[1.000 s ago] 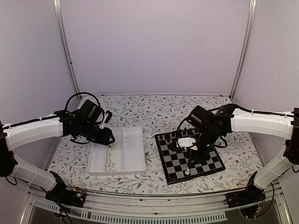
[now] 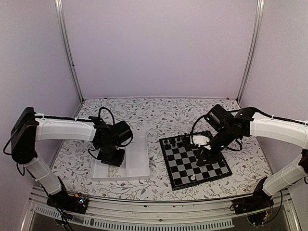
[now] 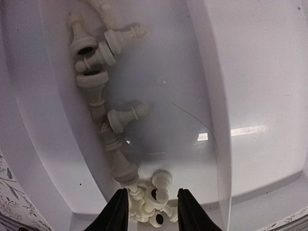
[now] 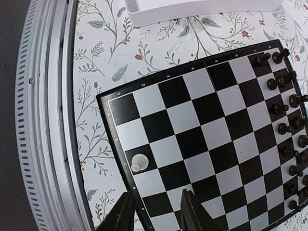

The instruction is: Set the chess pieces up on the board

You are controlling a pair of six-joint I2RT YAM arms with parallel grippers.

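My left gripper hangs open over the white tray (image 2: 137,163), above loose white chess pieces (image 3: 125,118) lying on their sides, some piled beneath the fingertips. My right gripper is over the chessboard (image 4: 202,130), its fingers apart with nothing seen between them. A single white piece (image 4: 139,162) stands on the board's near edge. Black pieces (image 4: 281,108) stand in rows along the far side of the board.
The tray has a divider (image 3: 219,120), and its right compartment looks empty. Patterned table surface is clear behind the tray and board and between them. A metal rail (image 4: 33,144) runs along the front edge.
My left gripper has moved right and toward the front over the tray. The right arm moved back and to the right.
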